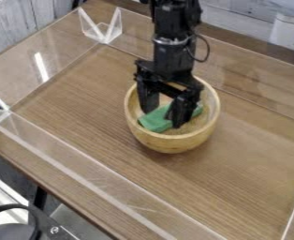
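The black robot arm reaches down from the top into a wooden bowl [175, 139] on the table. Its gripper [162, 103] is open, fingers spread inside the bowl over a green object [157, 121] lying on the bowl's floor. The dark fingers partly hide the green object, and whether they touch it cannot be told.
The wooden tabletop [75, 150] is mostly clear around the bowl. A clear V-shaped piece is at the upper left, and a pale object stands at the top right edge. A dark cable lies at the bottom left.
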